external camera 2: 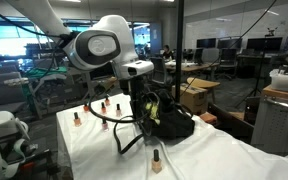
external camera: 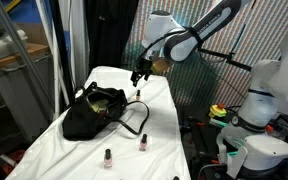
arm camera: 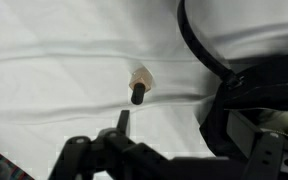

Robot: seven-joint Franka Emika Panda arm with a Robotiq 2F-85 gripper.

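Note:
Above the far end of the white-covered table, my gripper (external camera: pixel 142 76) stands open with nothing between its fingers. A small bottle with a black cap (arm camera: pixel 139 86) shows below it in the wrist view, upright on the cloth and apart from the fingers (arm camera: pixel 123 122). The same bottle (external camera 2: pixel 156 161) stands at the near side in exterior view 2. To its side lies a black bag (external camera: pixel 83 121), open at the top, with something greenish-yellow (external camera: pixel 100 105) inside. The bag's strap (arm camera: pixel 197 45) loops out over the cloth.
Several similar bottles stand elsewhere on the white cloth (external camera: pixel 72 158), including a pink one (external camera: pixel 108 158) and another pink one (external camera: pixel 143 143). A cardboard box lies beyond the table. Around the capped bottle the cloth is mostly clear.

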